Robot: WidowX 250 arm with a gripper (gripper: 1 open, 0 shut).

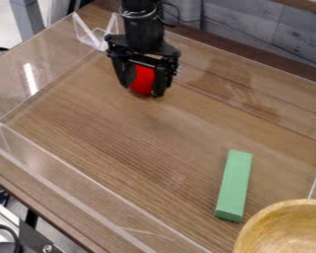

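Note:
My black gripper [143,65] is low at the upper left-middle of the table, open, with its fingers around a red round object [145,79], which it partly hides. The object's top is hidden. Whether the fingers touch it cannot be told.
A green block [233,185] lies at the lower right, beside a yellow bowl [290,229] at the corner. A clear plastic item [92,32] stands at the back left. The middle and left of the wooden table [108,158] are otherwise clear.

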